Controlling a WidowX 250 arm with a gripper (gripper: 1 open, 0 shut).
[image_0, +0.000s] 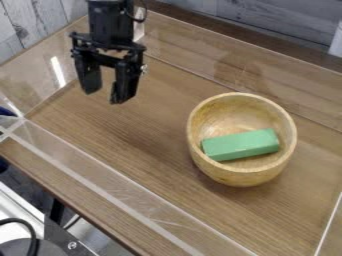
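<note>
A black robot gripper (107, 78) hangs at the upper left over the wooden table, open, with nothing visible between its fingers. To its lower right sits a round tan bowl (214, 112) holding a green rectangular block (241, 143), lying tilted in plan on the bowl's bottom. The gripper is well apart from the bowl.
The wooden table (134, 170) is bare around the bowl and below the gripper. A pale surface and some dark cable (20, 225) show along the left edge.
</note>
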